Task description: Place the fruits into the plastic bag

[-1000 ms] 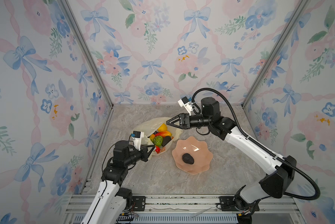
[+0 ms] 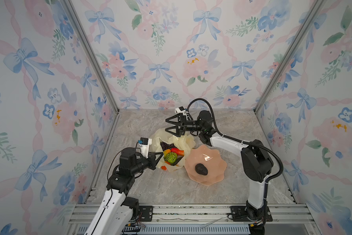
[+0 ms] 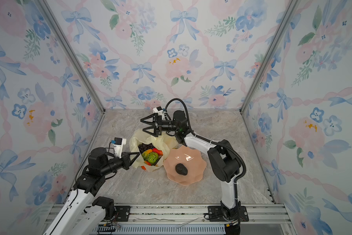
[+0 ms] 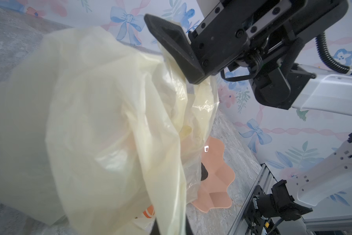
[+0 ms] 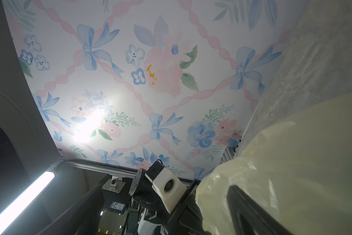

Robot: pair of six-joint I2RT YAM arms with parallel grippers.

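The creamy plastic bag (image 2: 156, 139) lies mouth-up on the table. Inside it are a green knobbly fruit (image 2: 170, 157), a long red fruit (image 2: 177, 151), dark grapes (image 2: 167, 145) and other pieces. My left gripper (image 2: 162, 154) is shut on the bag's left edge; in the left wrist view the film (image 4: 164, 188) gathers down between its fingers. Over the back of the bag, my right gripper (image 2: 166, 125) stands open, fingers spread and empty; film appears behind one finger (image 5: 238, 199) in the right wrist view. One dark oval fruit (image 2: 201, 169) rests on the peach plate.
The scalloped peach plate (image 2: 213, 176) stands right of the bag, its rim close to the film. An orange-red piece (image 2: 163, 168) shows at the bag's front edge. Grey table (image 2: 234, 121) is bare at the back and front.
My right gripper has swung left and opened wider. The bag and plate shifted slightly toward the front and right, and the bag's back flap now hides the yellow fruit. My left arm is still.
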